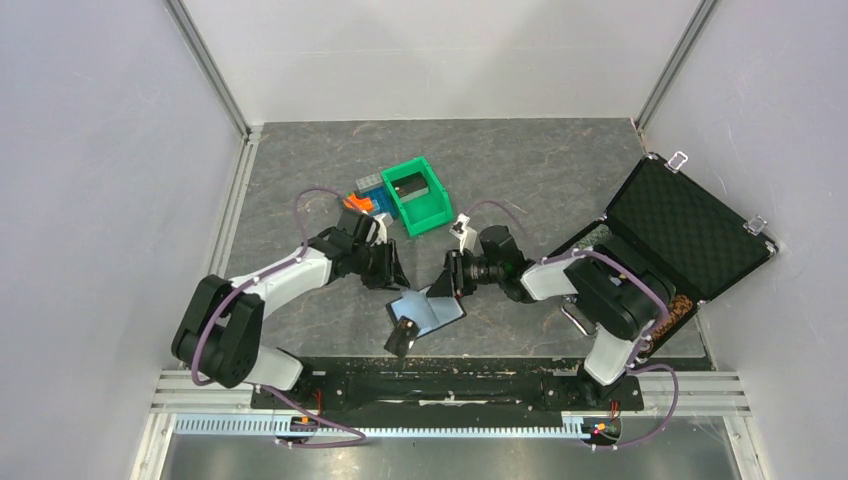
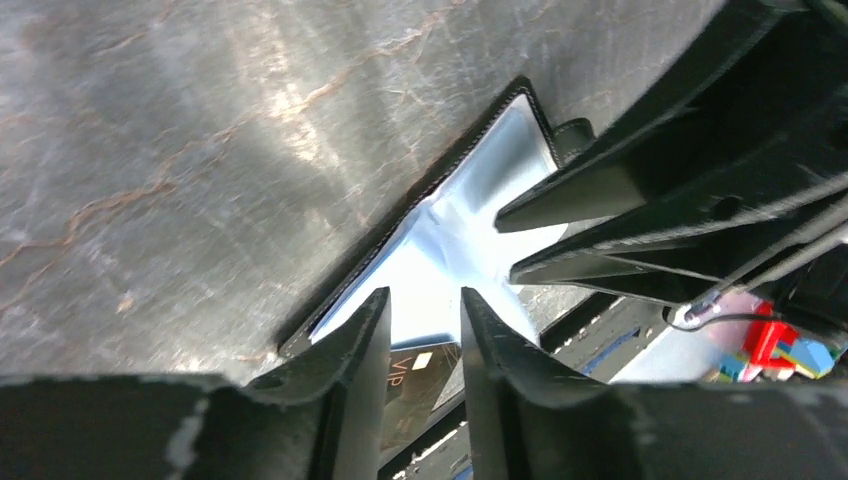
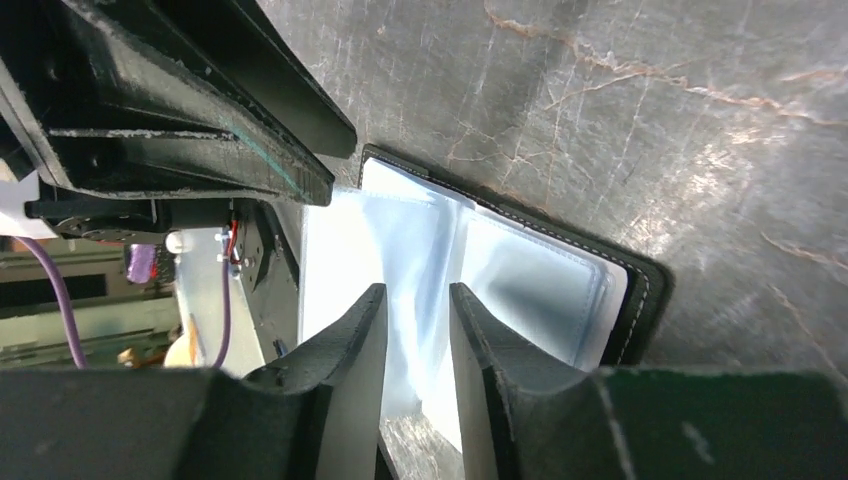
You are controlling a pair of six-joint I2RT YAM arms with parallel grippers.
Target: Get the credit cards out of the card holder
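Observation:
The card holder (image 1: 435,312) lies open on the grey table with pale translucent sleeves (image 3: 515,290) spread over its dark cover. A black card marked VIP (image 1: 401,337) lies at its front left, partly outside it; the left wrist view shows it (image 2: 415,390) beyond the sleeves. My left gripper (image 1: 395,282) is just behind and left of the holder, fingers apart, nothing seen between them. My right gripper (image 1: 450,282) is over the holder's back right part, fingers apart above the sleeves, with nothing clearly held.
A green bin (image 1: 430,210) and blue and orange blocks (image 1: 360,202) stand behind the left gripper. An open black case (image 1: 690,220) is at the right. The back of the table right of the green bin is clear.

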